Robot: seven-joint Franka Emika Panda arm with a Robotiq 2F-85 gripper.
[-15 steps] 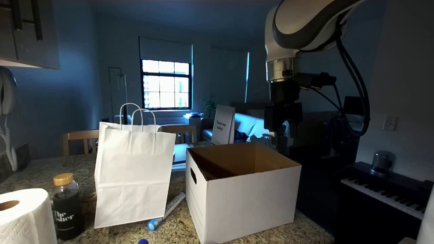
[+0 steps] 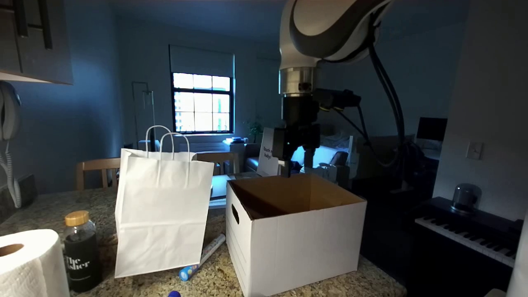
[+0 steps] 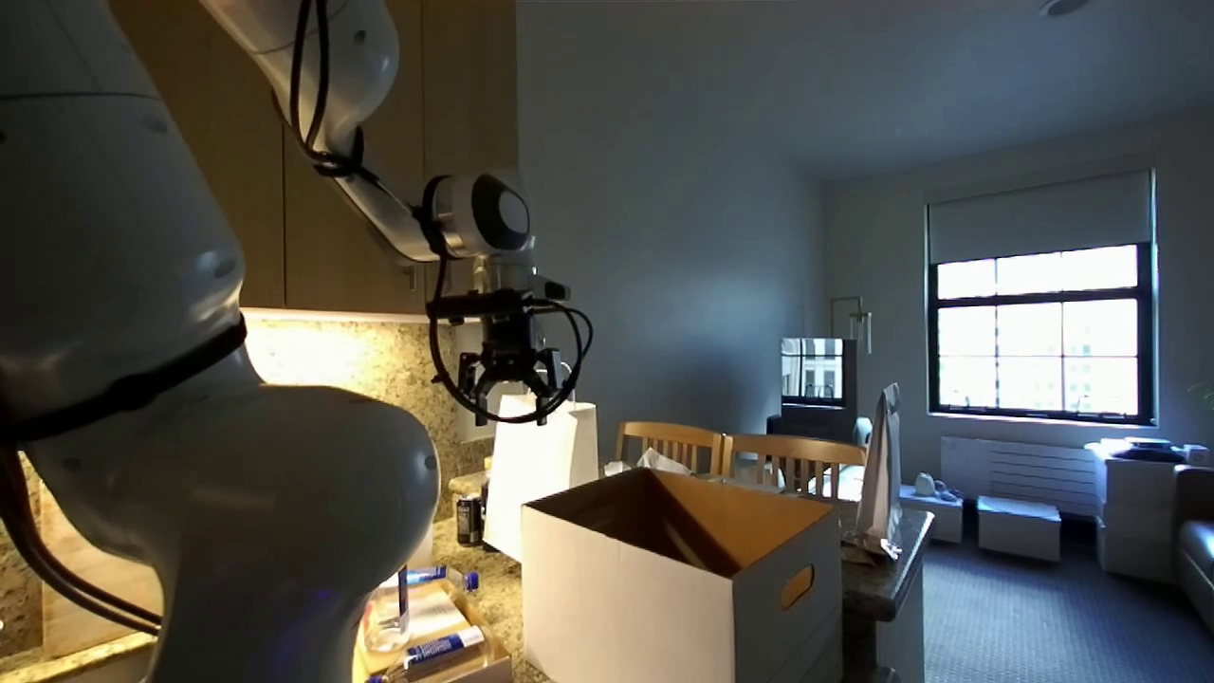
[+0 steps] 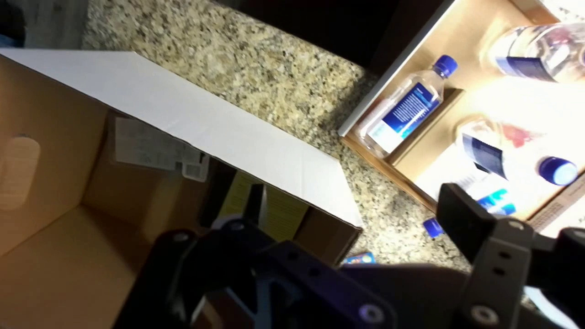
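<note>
My gripper is open, fingers pointing down, with nothing held between them. In exterior view 1 it appears above the far side of the open white cardboard box. Exterior view 2 shows the gripper higher than the box's rim and left of it, in front of the white paper bag. From the wrist, the box interior lies below left, with a yellow item and a pale label visible inside. A shallow tray of clear plastic bottles, among them a blue-labelled bottle, lies to the right.
The tall paper bag stands left of the box, a tube lying between them. A dark bottle and a paper towel roll occupy the left counter. A sign stands behind the box.
My arm and gripper have moved left in exterior view 1, from the box's right back edge to nearer its middle, now partly covering the sign. The box and bag have stayed put.
</note>
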